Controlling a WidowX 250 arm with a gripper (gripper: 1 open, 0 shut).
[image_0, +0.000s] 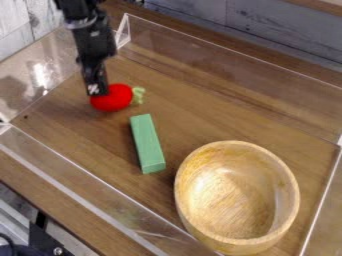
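My gripper hangs at the upper left, blurred, its fingertips at the left side of a red object with a pale green top, like a toy vegetable. The fingers look close together; whether anything is between them is unclear. A green block lies in the middle of the wooden surface. A wooden bowl stands at the lower right.
Clear plastic walls edge the wooden board. The upper right of the board is free.
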